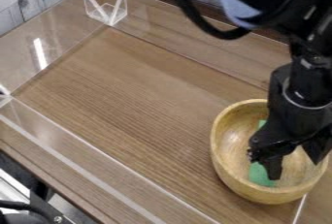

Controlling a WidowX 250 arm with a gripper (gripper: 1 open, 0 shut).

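Note:
My black gripper [285,152] reaches down from the upper right into a tan wooden bowl [231,170] at the lower right, its fingers apart over the bowl's interior. A green object [263,173] lies in the bowl, partly hidden behind the gripper.
The wooden table [123,102] is bare across the middle and left, with clear panels along its edges. A small clear stand [107,7] sits near the far left edge. A dark cable arches over the top.

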